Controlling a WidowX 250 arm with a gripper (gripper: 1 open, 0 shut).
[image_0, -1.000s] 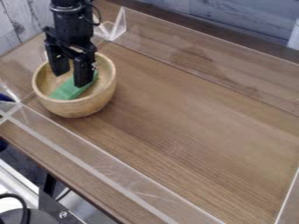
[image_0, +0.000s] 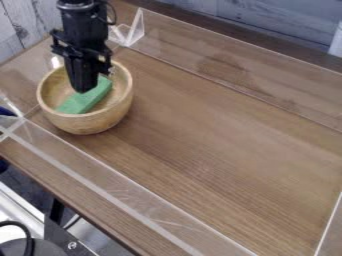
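A round tan wooden bowl (image_0: 96, 119) sits at the left of the wooden table, with a green oblong object (image_0: 86, 100) lying inside it. My black gripper (image_0: 70, 73) hangs from above over the back of the bowl, just beyond the green object, with nothing visible held. It looks shut, though its fingertips are small and dark here.
The wide wooden tabletop (image_0: 227, 150) is clear to the right of and in front of the bowl. Clear plastic strips run along the table's edges. Black cables lie at the lower left, off the table.
The gripper has risen slightly from down in the bowl near the green object, uncovering more of it. The green object stays in the bowl.
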